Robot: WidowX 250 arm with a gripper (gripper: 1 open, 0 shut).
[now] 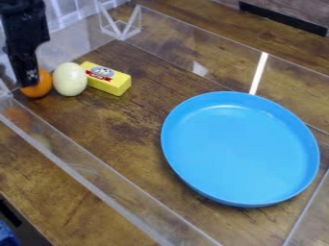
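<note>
My black gripper (21, 69) is at the top left, partly out of frame, its tips just above and against an orange round object (37, 86). Whether it is open or shut is hard to make out. Beside the orange object sits a white egg-shaped object (68, 79), and right of that lies a yellow box (106, 79) with a printed label.
A large blue plate (240, 149) fills the right of the wooden surface. Clear plastic walls border the area on the left, top and right. The wood between the plate and the small objects is bare.
</note>
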